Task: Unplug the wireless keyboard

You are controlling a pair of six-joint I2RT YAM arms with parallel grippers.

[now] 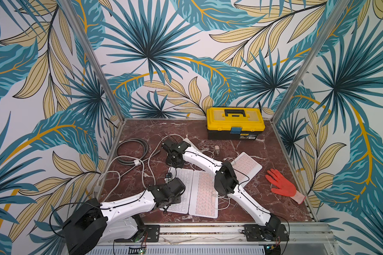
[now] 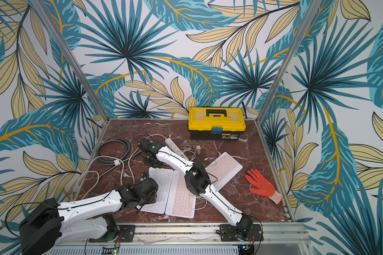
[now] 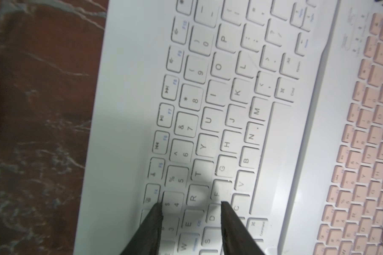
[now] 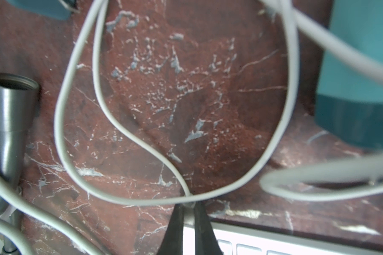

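Observation:
A white keyboard (image 3: 217, 110) lies beside a white keyboard with pink keys (image 3: 361, 144); another pink-keyed one (image 1: 246, 165) lies to the right. My left gripper is open over the white keyboard, nothing between its fingers. My right gripper is shut at the far end of that keyboard, where a thin white cable (image 4: 136, 140) meets a light piece, apparently a plug, at its fingertips; whether it holds this, I cannot tell.
A power strip (image 2: 172, 144), cable coils (image 2: 113, 150), a yellow toolbox (image 2: 217, 121) and a red glove (image 2: 259, 184) surround the keyboards. The table's front right is fairly clear.

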